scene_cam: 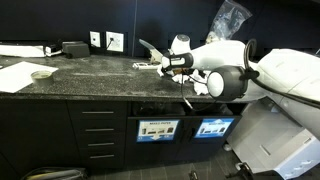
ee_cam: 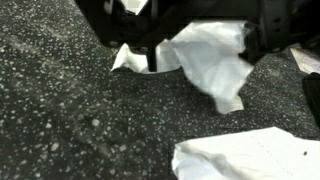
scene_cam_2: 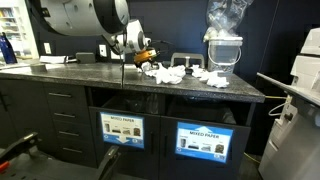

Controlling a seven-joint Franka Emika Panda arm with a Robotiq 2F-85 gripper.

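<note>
In the wrist view my gripper shows its dark fingers standing apart at the top, with a crumpled white paper (ee_cam: 212, 65) in the space between them. Whether the fingers press on it cannot be made out. Another white sheet (ee_cam: 250, 155) lies nearer the bottom right on the speckled dark counter. From outside, the gripper (scene_cam_2: 146, 55) is low over the counter by a pile of crumpled white paper (scene_cam_2: 168, 74).
Below the counter (scene_cam: 95, 82) are open bins labelled mixed paper (scene_cam_2: 203, 141). To the left on the counter are a small round dish (scene_cam: 41, 74), a flat white sheet (scene_cam: 14, 76) and a black box (scene_cam: 75, 48). A clear plastic bag (scene_cam_2: 224, 48) hangs behind.
</note>
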